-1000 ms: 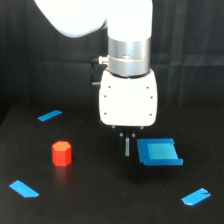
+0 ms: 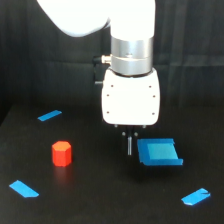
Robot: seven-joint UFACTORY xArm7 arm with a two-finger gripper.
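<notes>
A red block (image 2: 62,153) with a hexagonal outline stands on the dark table, left of centre. To its right and well apart from it hangs my gripper (image 2: 130,146), below the arm's white housing. Its fingers are thin and dark, and too small here to show whether they are open or shut. No object is visible at the fingertips. A blue square (image 2: 160,153) lies just right of the gripper, with a lighter blue middle.
Blue tape strips mark the table: one at the back left (image 2: 49,115), one at the front left (image 2: 24,189) and one at the front right (image 2: 196,197). Bare dark table separates the red block from the gripper. A dark curtain (image 2: 40,60) hangs behind.
The arm and gripper have shifted very slightly to the right. The red block, the blue square and the tape strips are where they were.
</notes>
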